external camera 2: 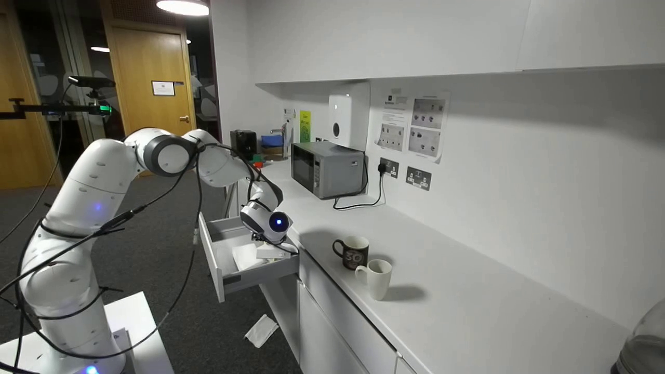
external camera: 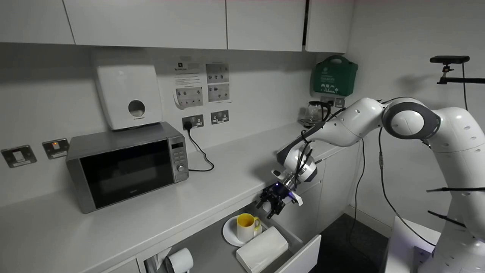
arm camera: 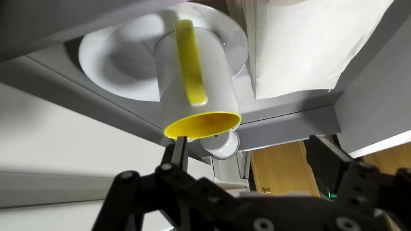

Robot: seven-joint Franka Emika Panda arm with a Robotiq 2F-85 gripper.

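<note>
A white mug with a yellow inside and handle (external camera: 245,229) stands upright on a white plate (external camera: 229,233) in the pulled-out drawer. My gripper (external camera: 269,210) hangs over the drawer's side, up and to the right of the mug in exterior view 1. Its fingers are wide apart with nothing held. In the wrist view the yellow-handled mug (arm camera: 200,77) lies beyond the fingers, its rim close to the left fingertip in the picture; touching cannot be told. The plate (arm camera: 115,65) shows behind it. In exterior view 2 the arm hides the mug and gripper.
White folded paper (external camera: 262,249) fills the drawer beside the plate. Another white mug (external camera: 180,261) sits at exterior view 1's lower edge. On the counter are a microwave (external camera: 129,161), a dark mug (external camera 2: 354,252) and a white mug (external camera 2: 377,278). The drawer front (external camera: 302,257) stands out from the cabinet.
</note>
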